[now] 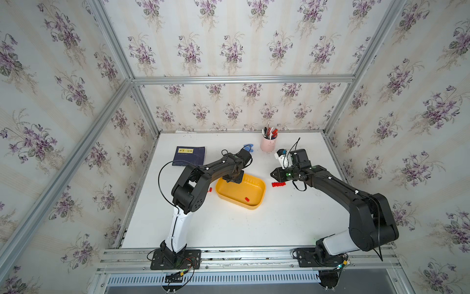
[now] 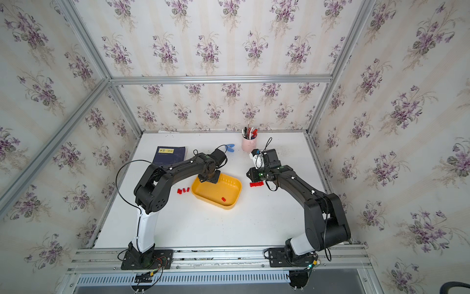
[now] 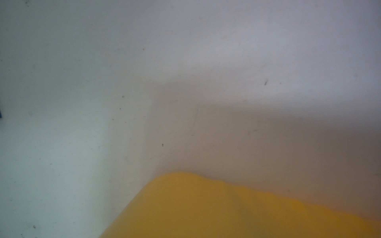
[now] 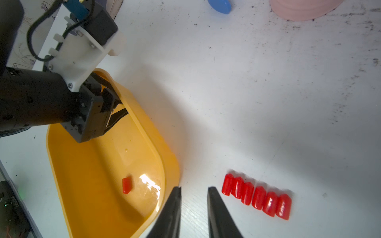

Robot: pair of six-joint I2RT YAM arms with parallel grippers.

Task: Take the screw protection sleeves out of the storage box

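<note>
The orange storage box [image 1: 240, 201] stands mid-table with one red sleeve [image 4: 127, 184] lying on its floor. Inside the box's far wall, my left gripper has its two black fingers apart, close to or against that wall; contact cannot be told for sure. No fingers appear in the left wrist view, only the box's yellow-orange corner [image 3: 186, 206] and bare table. My right gripper hangs right of the box, a gap between its fingers and nothing in it. Beneath it lies a row of red sleeves [image 4: 258, 196]. Several more red sleeves [image 2: 183, 190] lie left of the box.
Behind stand a pink pen cup [image 1: 267, 143] and a blue object [image 1: 248, 147]. A dark blue folder [image 1: 189, 155] lies at the back left. The table's front area is free. My left forearm crosses over the box's left end.
</note>
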